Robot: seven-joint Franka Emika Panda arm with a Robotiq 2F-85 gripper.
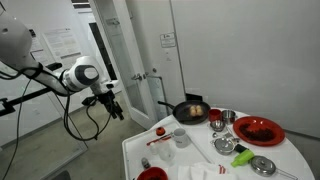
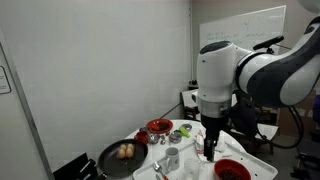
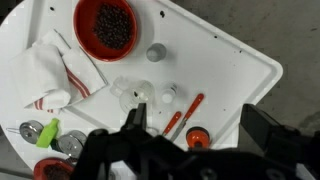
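Observation:
My gripper is open, its two dark fingers reaching in from the lower left and lower right in the wrist view, with nothing held between them. It hangs high over the tray. In exterior view 1 the gripper (image 1: 112,105) is at the left, clear of the tabletop. Below it lies a white tray (image 3: 215,60) with a red bowl of dark beans (image 3: 106,27), a clear glass cup (image 3: 133,94), a small grey shaker (image 3: 156,52), a white-topped shaker (image 3: 168,95), red-handled utensils (image 3: 186,114) and a tomato (image 3: 198,137).
A black pan holding eggs (image 1: 197,110), a mug, a red cup, a red bowl (image 1: 258,130) and a lidded steel pot (image 1: 262,165) crowd the table. A striped towel (image 3: 50,75) lies beside the bean bowl. The tray's right part is bare.

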